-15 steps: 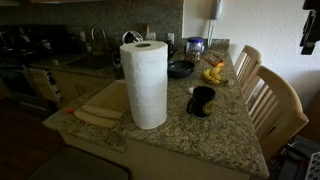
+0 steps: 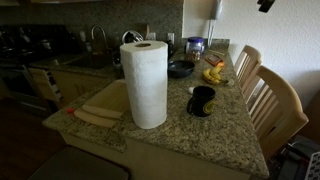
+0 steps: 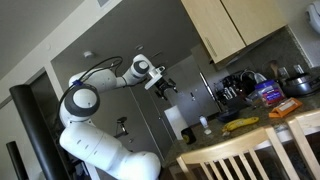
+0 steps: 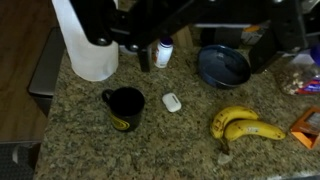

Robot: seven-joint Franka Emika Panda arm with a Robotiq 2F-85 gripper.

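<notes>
My gripper hangs high above the counter, its dark fingers spread apart at the top of the wrist view with nothing seen held between them. In exterior view 2 the gripper (image 3: 167,90) is up in the air at the arm's end. Below it stand a black mug (image 4: 126,106) with a yellow mark, a small white object (image 4: 172,102), a dark bowl (image 4: 223,66) and bananas (image 4: 245,125). A tall white paper towel roll (image 2: 148,85) stands upright at the near part of the counter. A white bottle (image 4: 163,52) is partly covered by the gripper.
An orange packet (image 4: 305,128) and a lidded jar (image 2: 195,45) sit farther along the counter. A cutting board (image 2: 108,100) lies left of the roll. Wooden chairs (image 2: 277,110) line the counter's side. Bare granite (image 4: 85,145) surrounds the mug.
The gripper has moved left in exterior view 1, from the right edge to the top, and shows higher there. The objects on the counter have not moved.
</notes>
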